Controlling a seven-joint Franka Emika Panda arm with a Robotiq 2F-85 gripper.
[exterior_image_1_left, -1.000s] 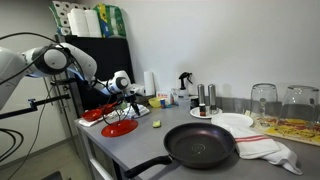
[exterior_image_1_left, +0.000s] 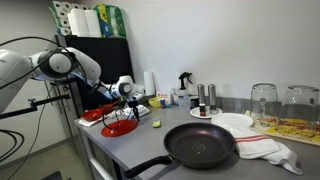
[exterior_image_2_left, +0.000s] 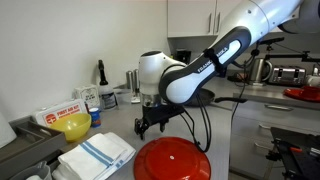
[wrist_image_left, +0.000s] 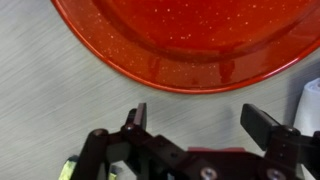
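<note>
A round red plate (wrist_image_left: 200, 45) fills the top of the wrist view, and its near rim curves just beyond my fingertips. That red plate (exterior_image_2_left: 172, 162) lies flat on the grey table in exterior view 2. My gripper is open above bare table beside the rim, its two black fingers (wrist_image_left: 256, 122) wide apart. Nothing shows between them. In exterior view 1 the gripper (exterior_image_1_left: 132, 100) points down near the red plate (exterior_image_1_left: 120, 128), small and hard to make out. Whether the fingertips touch the table cannot be told.
A small yellow-green piece (exterior_image_1_left: 157, 124) lies right of the plate. A black frying pan (exterior_image_1_left: 198, 145) takes up the table's front middle, its handle pointing left. A folded white cloth (exterior_image_2_left: 96, 155) and a yellow bowl (exterior_image_2_left: 73, 126) are nearby. Glass jars (exterior_image_1_left: 300, 104) stand far right.
The arm's end has come down slightly and a little to the right in exterior view 1. The plate, pan and other table items have not moved.
</note>
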